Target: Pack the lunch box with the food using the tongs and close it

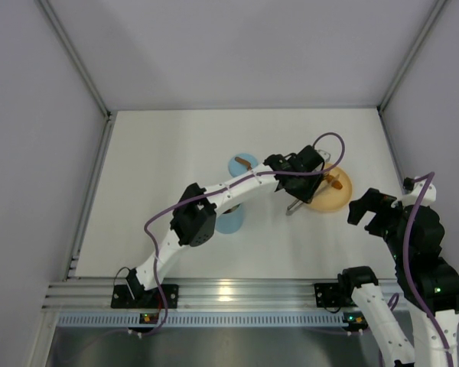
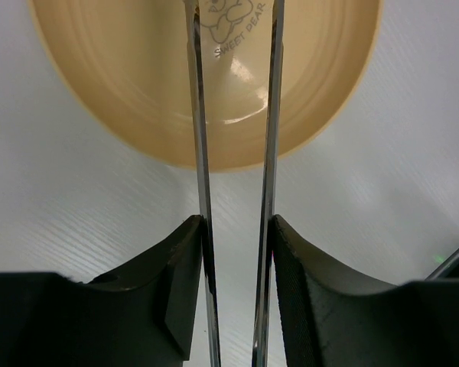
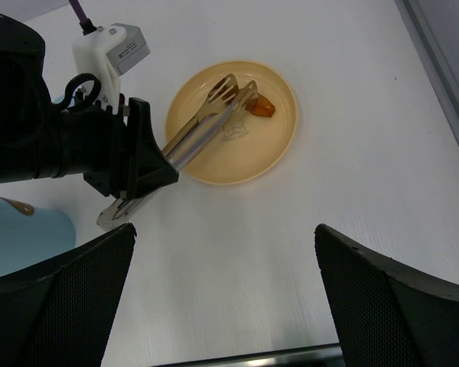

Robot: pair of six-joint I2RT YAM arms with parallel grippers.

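My left gripper holds long metal tongs over the yellow plate (image 2: pixel 122 92), which bears a "sweet bear" print; whether anything is between the tong tips is out of view there. In the right wrist view the tong tips reach over the plate (image 3: pixel 260 153) beside an orange-brown food piece (image 3: pixel 262 107). The blue lunch box (image 3: pixel 27 237) stands at left, partly hidden under the left arm, as is a smaller blue round piece (image 1: pixel 237 168) behind it in the top view. My right gripper (image 1: pixel 367 212) hangs open and empty at the right, above the table.
The white table is otherwise clear on the left (image 1: pixel 145 168) and in front of the plate. Metal rails run along the table's edges, and the left arm spans the middle of the table.
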